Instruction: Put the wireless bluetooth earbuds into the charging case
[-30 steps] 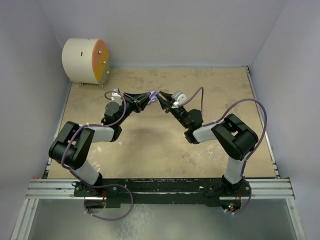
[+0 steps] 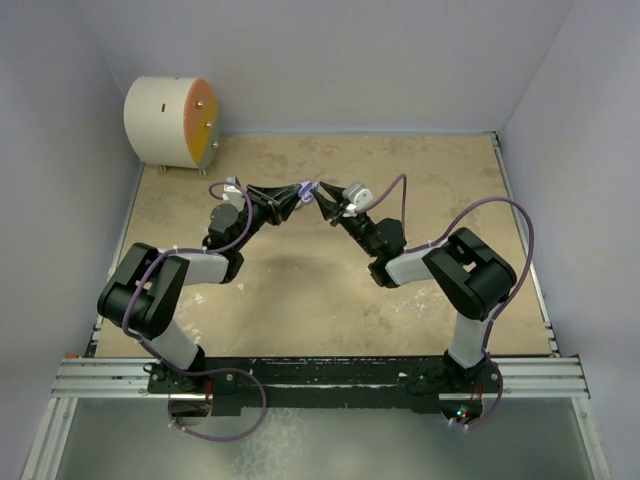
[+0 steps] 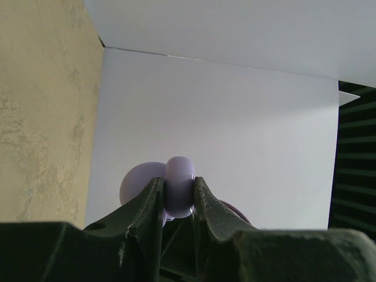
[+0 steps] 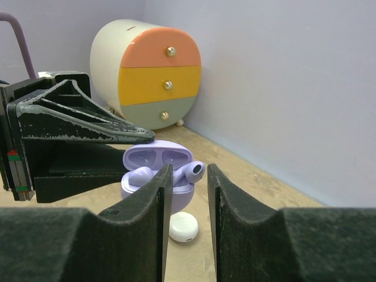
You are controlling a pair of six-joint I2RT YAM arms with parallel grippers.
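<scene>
At the centre of the top view my two grippers meet at a lavender charging case. My left gripper is shut on the case, which shows open in the right wrist view, with two hollows in its lid. An earbud sits tilted at the case's front. The fingertips of my right gripper are part open around it, very close; whether they touch it is unclear. In the left wrist view a lavender part of the case itself stands between my left fingers.
A white round object lies on the table below the case. A white drum-like box with coloured drawers stands at the back left. The front and right of the tabletop are clear.
</scene>
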